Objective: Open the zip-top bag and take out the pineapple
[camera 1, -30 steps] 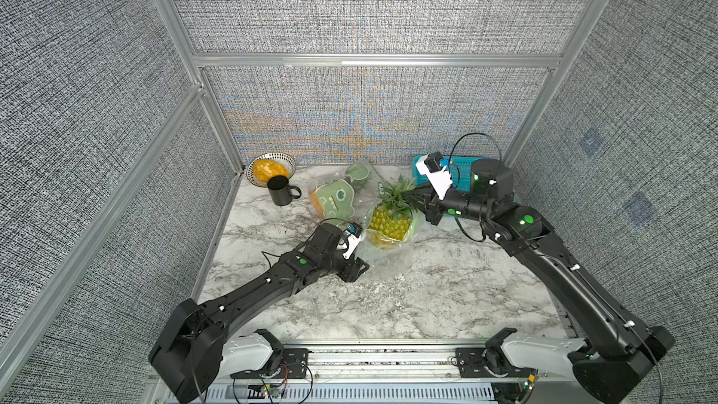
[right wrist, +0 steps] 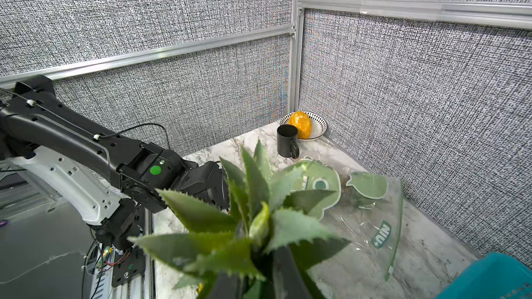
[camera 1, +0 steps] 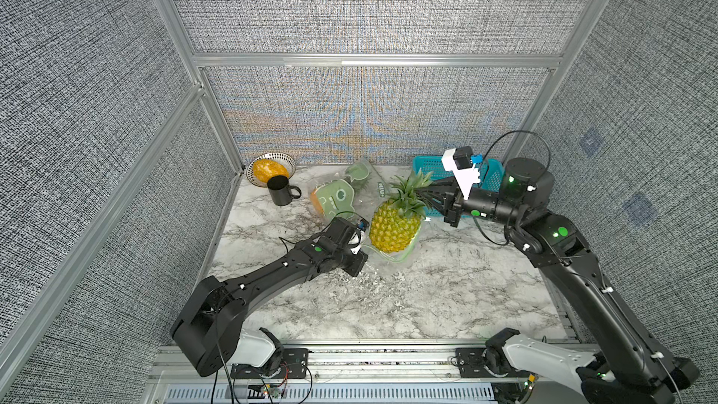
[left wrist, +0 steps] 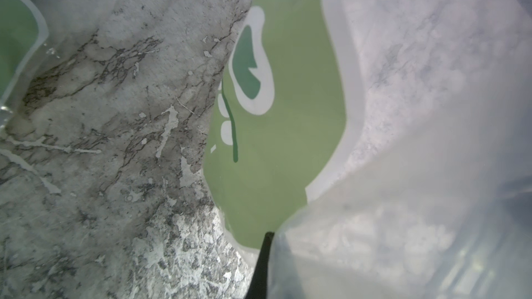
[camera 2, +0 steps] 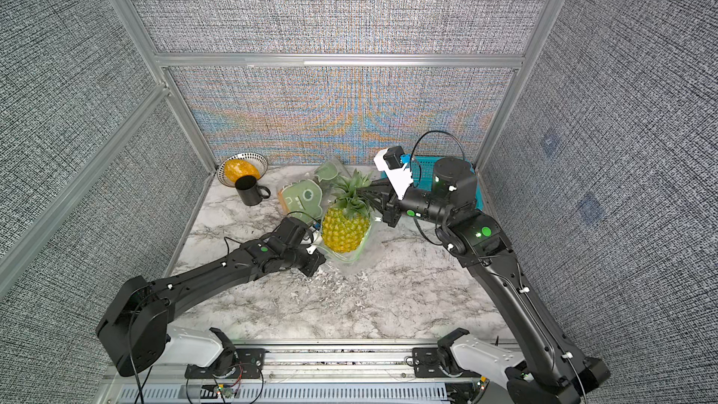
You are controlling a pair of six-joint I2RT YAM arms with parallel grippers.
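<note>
The yellow pineapple (camera 1: 393,228) hangs upright above mid-table, its leafy crown (right wrist: 266,227) filling the lower right wrist view. My right gripper is shut on the crown, its fingers partly hidden by leaves. The clear bag with green print (camera 1: 410,253) spreads below and beside the fruit; the two overlap from above, so I cannot tell whether they touch. My left gripper is shut on the bag's clear film (left wrist: 388,227), one dark finger edge showing. No pineapple appears in the left wrist view, only film, green print and table.
Another clear bag with green print (right wrist: 363,216) lies flat behind. A black mug (camera 1: 280,190) and a patterned bowl (camera 1: 285,158) with an orange item stand back left. The teal basket (camera 1: 426,162) sits behind the right arm. The front table is clear.
The right gripper has moved up and right, carrying the pineapple; more yellow body shows above the bag.
</note>
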